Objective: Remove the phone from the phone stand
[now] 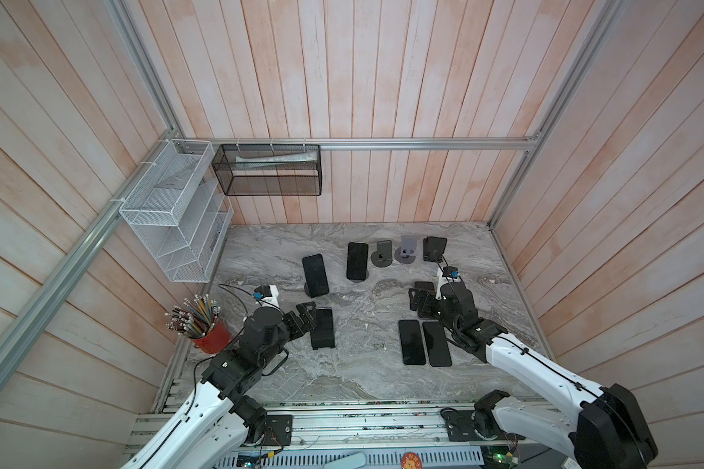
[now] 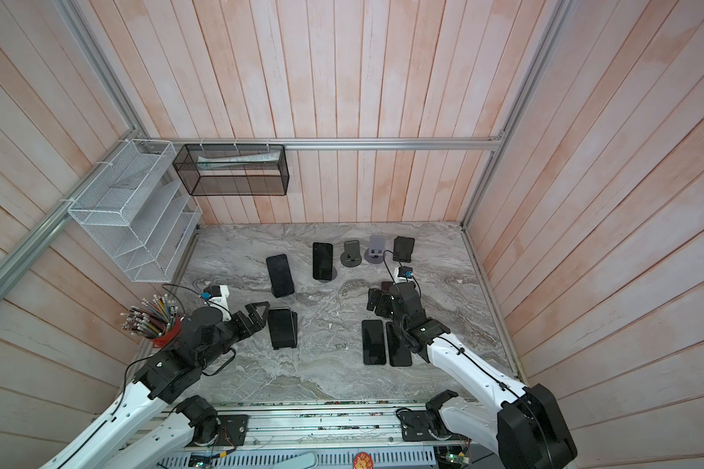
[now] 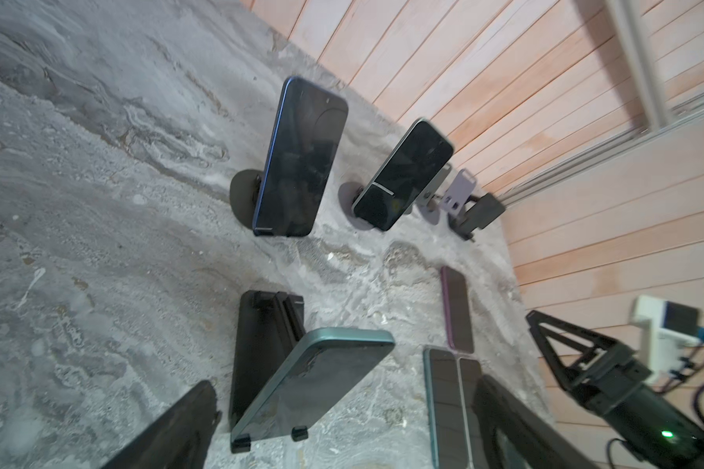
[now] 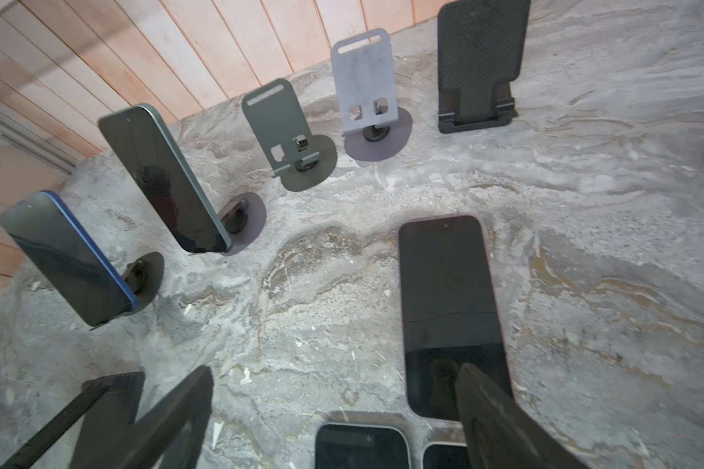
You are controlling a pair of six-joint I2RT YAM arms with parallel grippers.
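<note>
On a black stand (image 3: 256, 344) in the left wrist view leans a phone with a teal edge (image 3: 316, 383). My left gripper is open at the near side of this phone, its fingers apart with nothing gripped. Behind it, a blue-edged phone (image 3: 301, 156) and a pale-edged phone (image 3: 403, 176) each rest tilted on round-based stands. In the right wrist view my right gripper has its fingers apart and empty, above the table just left of a flat pink-edged phone (image 4: 449, 281).
A green-grey stand (image 4: 277, 117), a lilac stand (image 4: 363, 74) and a black stand (image 4: 477, 62) are empty along the back. Three phones (image 1: 412, 342) lie flat near the right arm. A red cup of pens (image 1: 213, 336) stands left. The table's centre is free.
</note>
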